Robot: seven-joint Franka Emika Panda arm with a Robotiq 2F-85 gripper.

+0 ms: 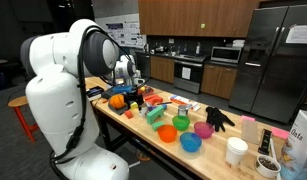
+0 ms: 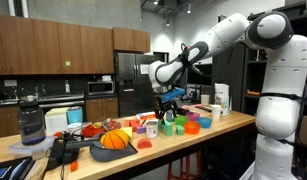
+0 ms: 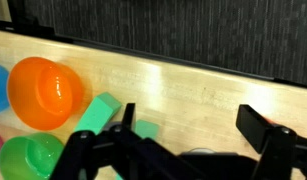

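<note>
In the wrist view my gripper stands open, its dark fingers wide apart over the pale tabletop, with nothing held between them. Near the left finger lie a green block and another green piece, the second partly hidden by the gripper. An orange bowl stands farther left, touching or close to a green bowl. Part of a red item shows behind the right finger. From outside, the gripper hangs over the crowded table; its fingers are too small to read there.
A blue bowl, a pink bowl, a black glove and a white cup spread along the table. An orange basketball sits in a dark pan. In the wrist view, the table edge runs above the gripper, with dark floor beyond.
</note>
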